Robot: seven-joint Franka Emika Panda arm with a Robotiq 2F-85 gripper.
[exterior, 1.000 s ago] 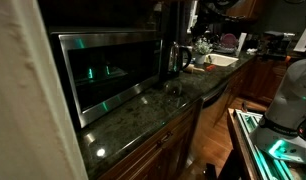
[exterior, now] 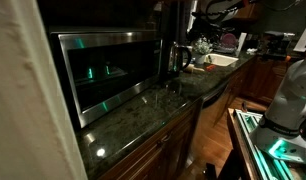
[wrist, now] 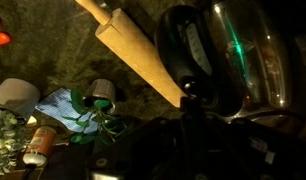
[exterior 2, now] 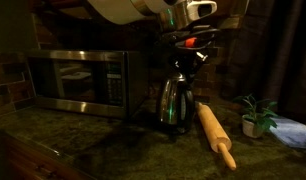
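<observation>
The dark, shiny kettle (exterior 2: pixel 174 104) stands on the counter right of the microwave in exterior view 2. The wrist view shows its glossy body (wrist: pixel 255 55) and black handle (wrist: pixel 198 60) at upper right. My gripper is at the lower middle there, dark against the kettle's handle; it looks shut, with nothing showing between its fingers. Whether it touches the handle is unclear. In exterior view 2 the arm (exterior 2: pixel 183 14) reaches above the kettle. A wooden rolling pin (exterior 2: pixel 215 133) lies right of the kettle.
A microwave (exterior 2: pixel 83 82) is left of the kettle. A small potted plant (exterior 2: pixel 255 122) and a blue-white cloth (exterior 2: pixel 292 132) sit right of the rolling pin. An orange-labelled bottle (wrist: pixel 39 146) appears at lower left in the wrist view. The front counter (exterior: pixel 128 119) is clear.
In exterior view 1 the arm at the upper right has come lower, nearer the kettle. The objects on the counter look unmoved.
</observation>
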